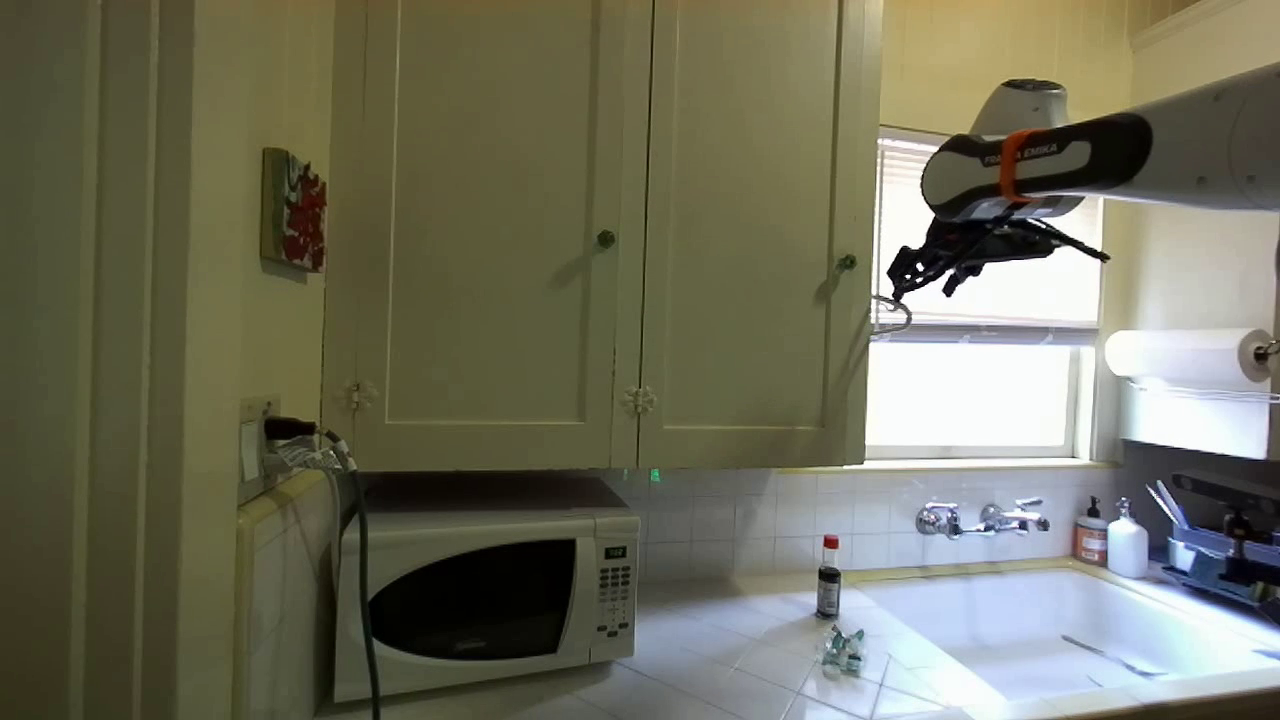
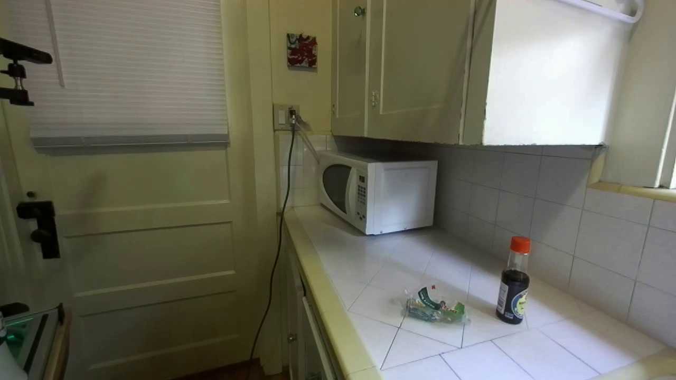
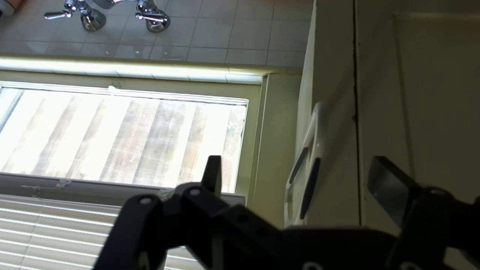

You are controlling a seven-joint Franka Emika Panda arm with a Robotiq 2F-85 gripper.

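My gripper is open and empty, with its fingers (image 3: pixel 212 174) spread wide. In the wrist view a white loop-shaped holder (image 3: pixel 316 137) on the cabinet's side shows in the gap between them, farther off. From exterior view 1, the gripper (image 1: pixel 921 286) hangs high in front of the window, just right of the upper cabinet (image 1: pixel 744 240). Both visible cabinet doors are closed; the right one has a small round knob (image 1: pixel 847 262). Whether the gripper touches the holder cannot be told.
Below are a white microwave (image 1: pixel 480 588), a red-capped bottle (image 2: pixel 512 291) and a clear plastic packet (image 2: pixel 434 308) on the tiled counter (image 2: pixel 405 348). To the right lie the sink (image 1: pixel 1056 612), faucet (image 1: pixel 984 518) and paper towel roll (image 1: pixel 1182 355).
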